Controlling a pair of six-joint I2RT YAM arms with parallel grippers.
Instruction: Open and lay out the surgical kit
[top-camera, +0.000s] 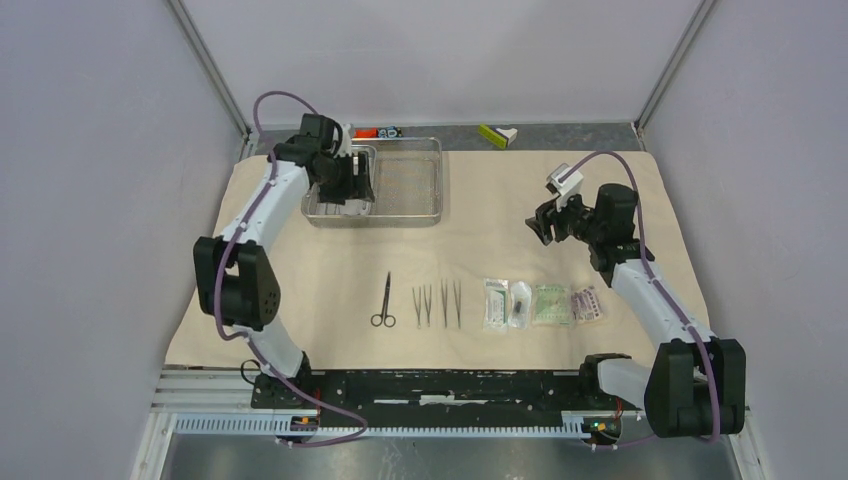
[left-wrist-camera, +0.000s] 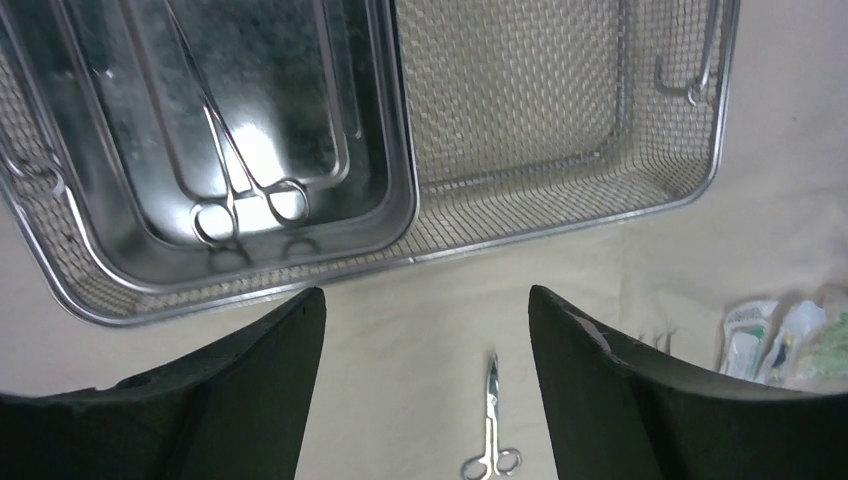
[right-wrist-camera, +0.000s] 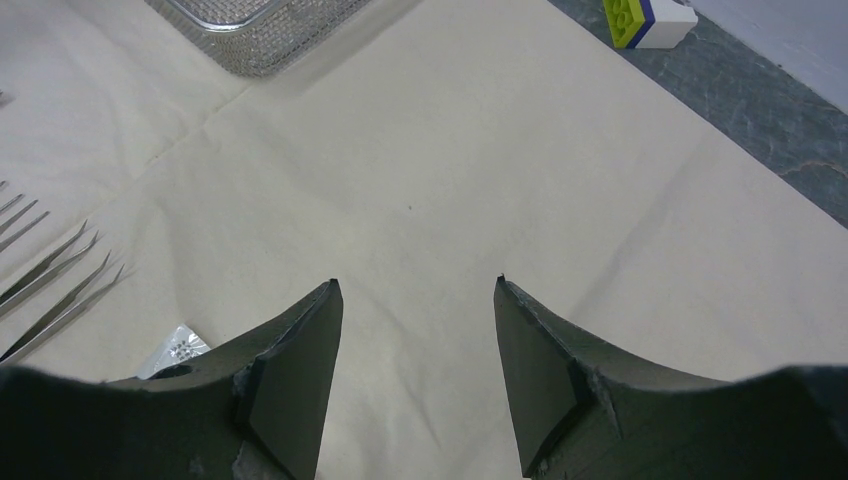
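Note:
My left gripper (top-camera: 347, 185) is open over the left half of the metal mesh basket (top-camera: 420, 216), where an inner steel tray (left-wrist-camera: 400, 190) holds a long ringed instrument (left-wrist-camera: 235, 150). On the cloth lie scissors (top-camera: 383, 315), several tweezers (top-camera: 445, 305), and packets: a white one (top-camera: 496, 303), a clear one (top-camera: 519, 305), a green one (top-camera: 551, 304) and a purple-printed one (top-camera: 586, 304), all in a row. My right gripper (top-camera: 546, 222) stands over bare cloth at the right, fingers apart and empty.
A yellow-green and white block (top-camera: 498, 136) and red and black items (top-camera: 375, 132) lie on the grey back strip. The cloth (top-camera: 500, 200) is clear in the back middle and back right.

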